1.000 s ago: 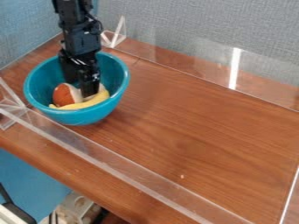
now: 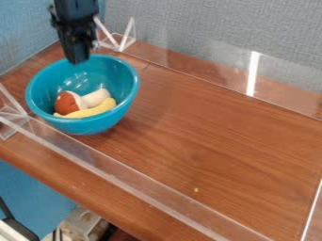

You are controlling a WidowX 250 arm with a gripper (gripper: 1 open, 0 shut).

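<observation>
A teal bowl (image 2: 104, 120) sits on the left part of the wooden table. In it lie a red-brown round item (image 2: 66, 103), a yellow banana-shaped item (image 2: 86, 111) and a pale item (image 2: 94, 97). My gripper (image 2: 77, 55), dark and motion-blurred, is above the bowl's back rim at the top left. It looks shut, with nothing visible between its fingers, though the blur hides detail.
The table (image 2: 214, 151) is clear to the right of the bowl. Clear plastic strips run along its edges, with white wire-like frames at the left and behind the bowl. A grey textured wall stands at the back.
My gripper snapped shut at the pale item but caught nothing. My gripper has risen up and out of the bowl, uncovering more of its inside. The items stay in the bowl.
</observation>
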